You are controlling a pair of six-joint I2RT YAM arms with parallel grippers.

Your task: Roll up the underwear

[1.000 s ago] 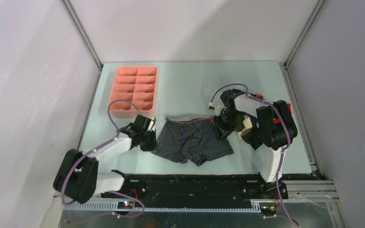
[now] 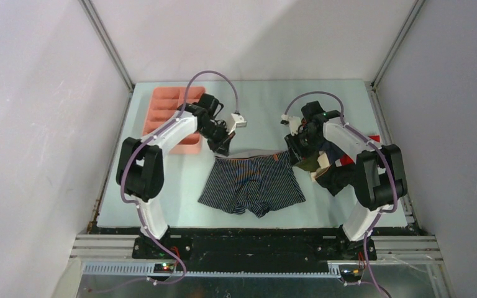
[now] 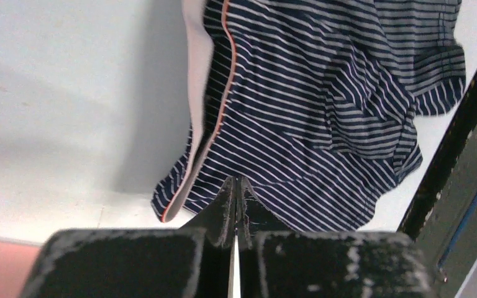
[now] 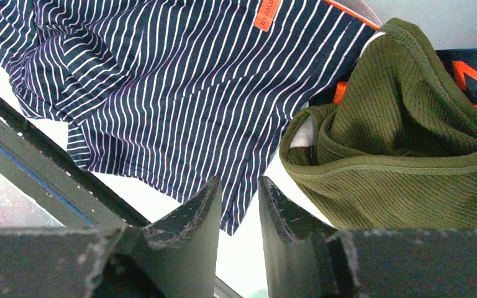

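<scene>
Dark navy underwear with thin white stripes (image 2: 251,183) lies spread on the table, its waistband toward the back and its legs toward the front. At the waistband's left end is my left gripper (image 2: 222,153); in the left wrist view its fingertips (image 3: 230,186) are together, with no cloth showing between them. My right gripper (image 2: 294,153) is by the waistband's right end. In the right wrist view its fingers (image 4: 205,208) stand apart, with a gap and no cloth gripped, over the striped underwear (image 4: 180,93). An orange label (image 4: 267,13) shows near the waistband.
A pink compartment box (image 2: 161,108) stands at the back left, partly under my left arm. Right of the underwear is a pile of other garments, with an olive green one (image 4: 410,118) close against it. The table's back middle is bare.
My left gripper has moved from the left leg's side up toward the back and right, to the waistband's left end. The right gripper has moved slightly back and right. The underwear looks unmoved.
</scene>
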